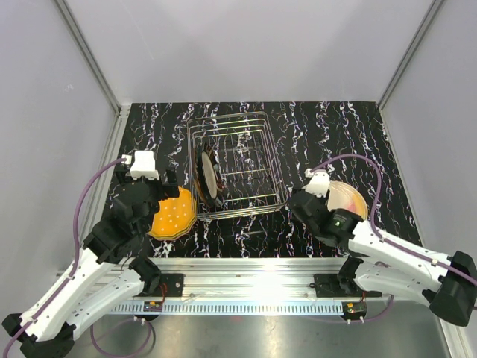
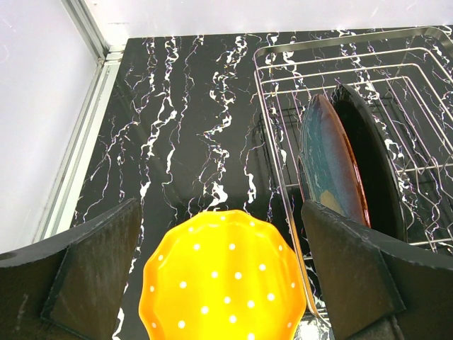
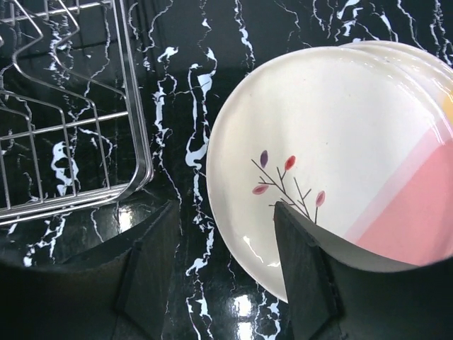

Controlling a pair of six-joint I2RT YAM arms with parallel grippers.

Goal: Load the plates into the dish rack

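A wire dish rack point(image 1: 237, 213) in the middle holds several plates point(image 1: 209, 171) on edge along its left side. An orange dotted plate stack point(image 2: 219, 283) lies left of the rack, beneath my open left gripper point(image 1: 145, 179), which holds nothing. My right gripper point(image 1: 302, 190) hovers at the rack's right, over the left edge of a stack of pale plates point(image 3: 311, 120) with a leaf pattern and pink section. In the right wrist view its fingers are apart, straddling the rim from above with nothing visibly held.
The black marble counter point(image 1: 320, 127) is clear behind the rack and in a strip in front of it. White walls enclose the sides and back. The rack's right rail point(image 3: 134, 134) is close to the right gripper.
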